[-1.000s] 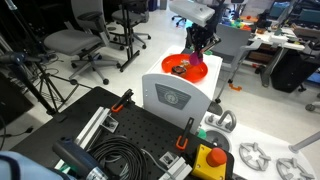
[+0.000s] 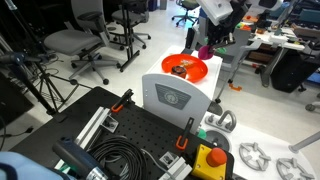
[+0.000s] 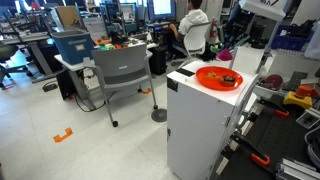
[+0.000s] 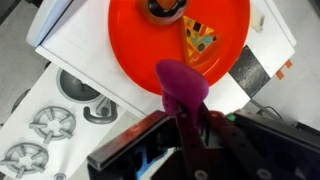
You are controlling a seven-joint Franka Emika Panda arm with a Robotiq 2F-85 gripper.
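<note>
A purple object (image 4: 182,85) is gripped in my gripper, whose dark fingers are shut on its near end. What exactly it is I cannot tell. The gripper (image 2: 212,42) hangs above the right part of an orange-red plate (image 2: 201,75), and the purple object (image 2: 205,52) points down toward it. On the plate (image 4: 137,50) lie a round brown-and-yellow item (image 4: 163,9) and a slice-shaped toy (image 4: 199,38) like pizza. In exterior view 2 the purple object (image 3: 224,55) appears above the plate's far side.
The plate stands on a white cabinet top (image 3: 190,83). A stove panel with burners (image 4: 49,124) and a small sink (image 4: 77,86) lies to one side. A grey chair (image 3: 122,70) stands beyond the cabinet. A red and yellow button (image 2: 215,157) sits near the robot base.
In exterior view 1 my gripper has shifted to the right with the purple object still held. The plate and its items have stayed in place.
</note>
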